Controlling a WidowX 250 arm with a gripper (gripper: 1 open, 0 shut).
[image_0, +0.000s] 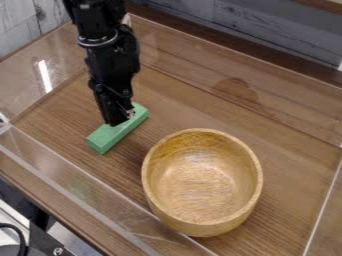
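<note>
A green rectangular block lies diagonally on the wooden table at the left of centre. My black gripper hangs just above and behind its upper end; its fingers look somewhat apart, though their exact opening and any contact with the block are hard to make out. A round yellow bowl sits to the lower right of the block.
The table is clear at the upper right and beyond the block. Its front left edge runs past the block, with dark cables below at the lower left corner.
</note>
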